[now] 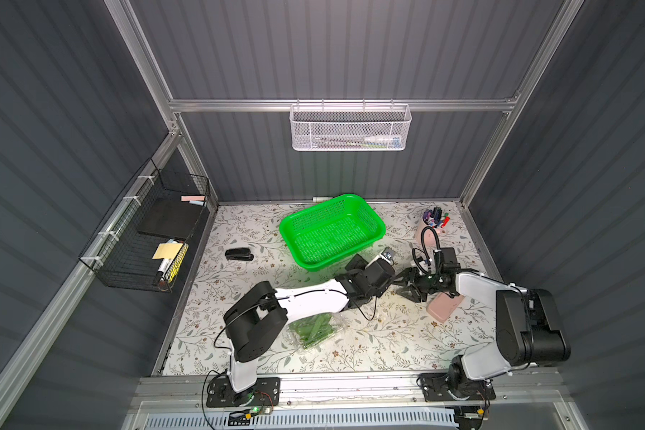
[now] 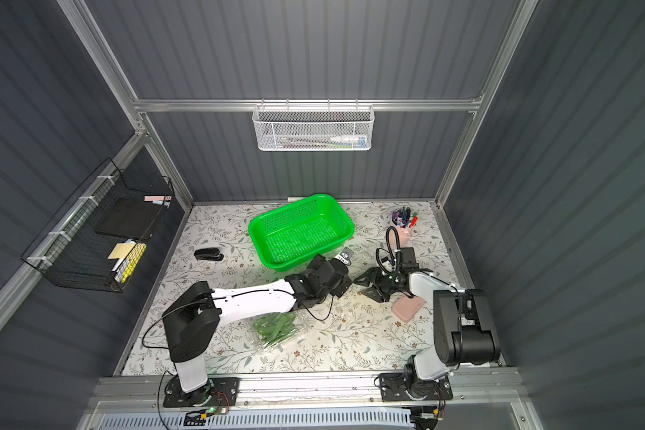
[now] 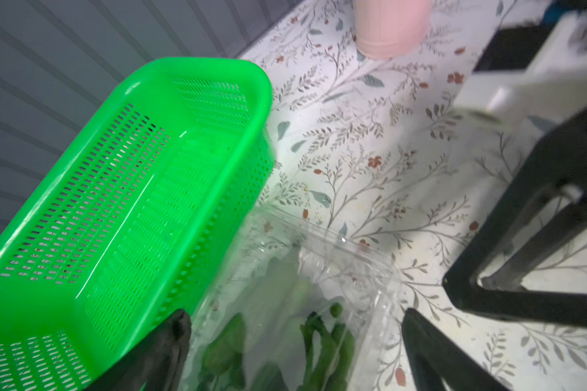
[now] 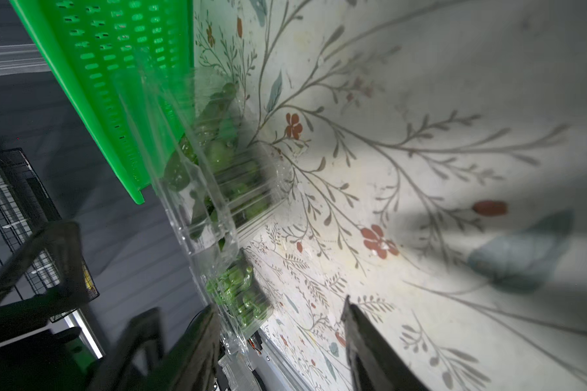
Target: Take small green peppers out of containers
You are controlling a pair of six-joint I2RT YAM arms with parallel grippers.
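A clear plastic container (image 3: 293,260) holding small green peppers (image 3: 326,348) stands against the front of the green basket (image 1: 304,222), which looks empty; in the top views the left arm mostly hides it. My left gripper is open above the container, nothing gripped. My right gripper is open low over the table, beside the container, its lower fingers blurred. A second clear container of greens (image 1: 311,329) lies at the front left, partly behind the left arm.
A pink pen cup (image 3: 391,26) stands at the back right, a pink pad (image 1: 444,304) at the right. A stapler (image 1: 238,254) lies at the left. A wire shelf (image 1: 150,236) hangs on the left wall.
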